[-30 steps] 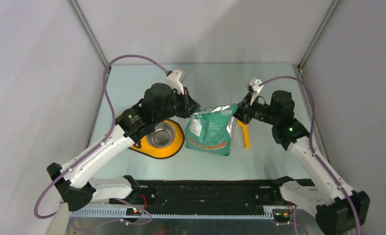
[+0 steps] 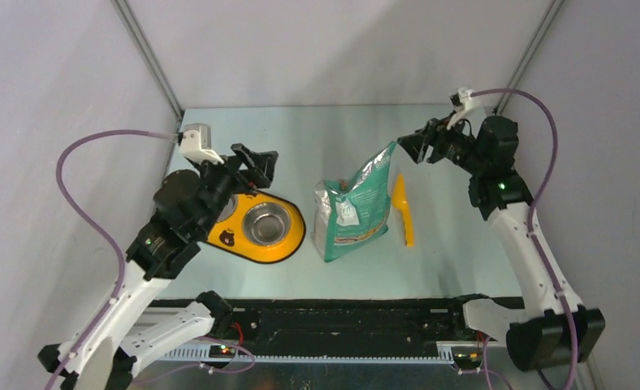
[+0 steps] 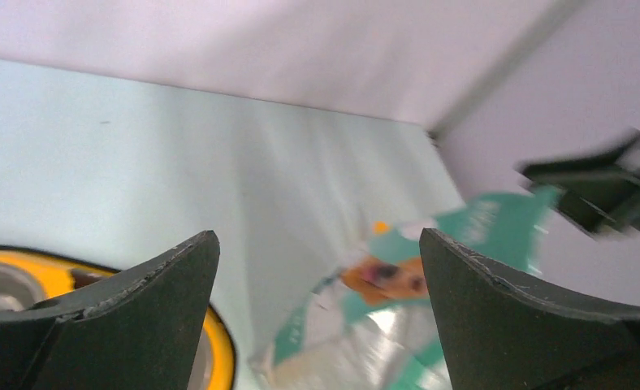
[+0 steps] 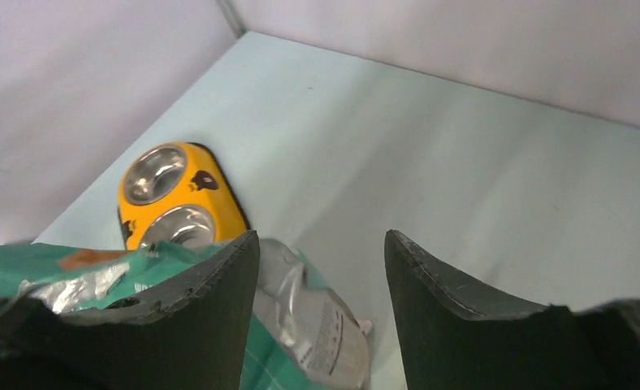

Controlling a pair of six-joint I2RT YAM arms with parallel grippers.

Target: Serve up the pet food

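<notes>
The green and silver pet food bag (image 2: 356, 213) stands at the middle of the table, its top corner peaking toward the back right. Over the yellow feeder's back edge, my left gripper (image 2: 261, 169) is open and empty, well apart from the bag. Just beyond the bag's peak is my right gripper (image 2: 412, 148); in the right wrist view its fingers (image 4: 234, 284) are parted with nothing between them, and the bag (image 4: 300, 321) lies outside the left one. Whether that finger touches the bag I cannot tell. A steel bowl (image 2: 266, 223) in the feeder looks empty.
To the right of the bag lies a yellow scoop (image 2: 403, 213). The feeder's yellow tray (image 2: 295, 237) occupies the left, its second bowl (image 2: 227, 208) partly covered by my left arm. Back and front right of the table are clear.
Both grippers have come off the bag's top and moved apart, left one to the left, right one to the right. The bag has turned and its top corner now rises to a peak.
</notes>
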